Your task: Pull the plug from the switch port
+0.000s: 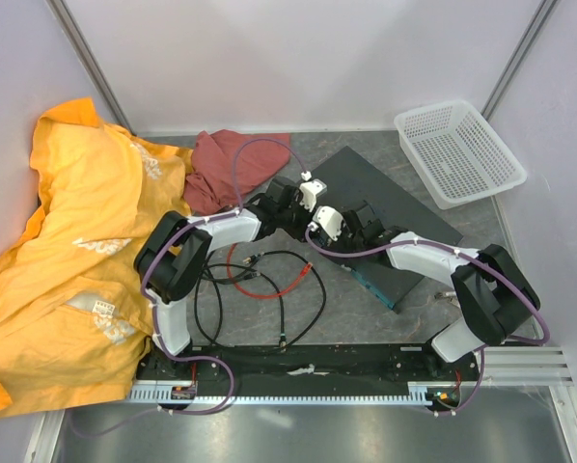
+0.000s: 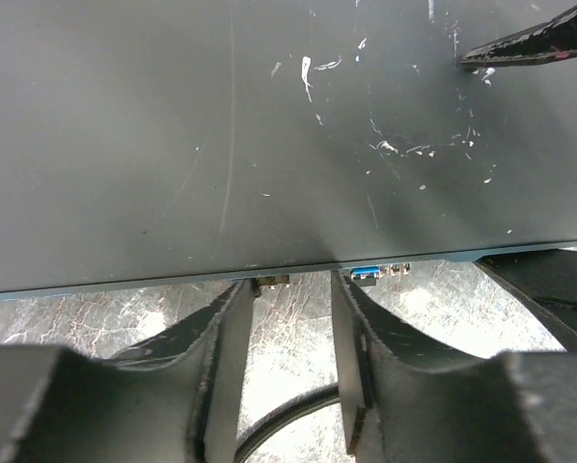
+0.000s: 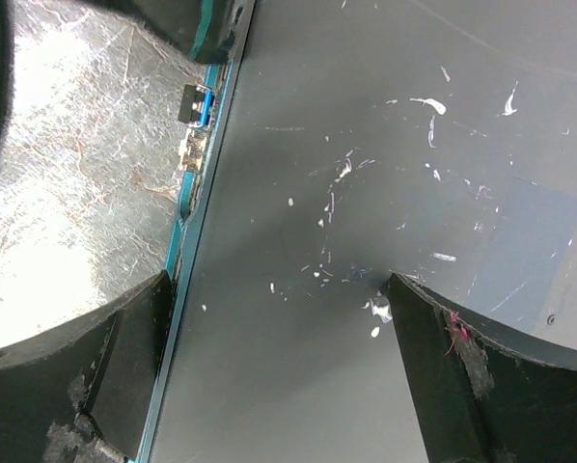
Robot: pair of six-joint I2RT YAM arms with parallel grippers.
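The switch is a flat dark grey panel (image 1: 366, 188) with a blue edge, lying at an angle on the table. In the left wrist view its ported edge crosses the picture, and my left gripper stands open just at that edge. A small brownish port part (image 2: 272, 282) shows between its fingers, and a blue port (image 2: 366, 274) sits just right of them. No plug can be made out in a port. My right gripper is open, one finger at the blue edge, the other over the scratched top face, nothing gripped.
Black cables (image 1: 219, 318) and a red cable (image 1: 269, 295) lie looped on the table left of the switch. A white basket (image 1: 462, 154) stands at the back right. Red cloth (image 1: 221, 174) and yellow cloth (image 1: 38, 270) lie to the left.
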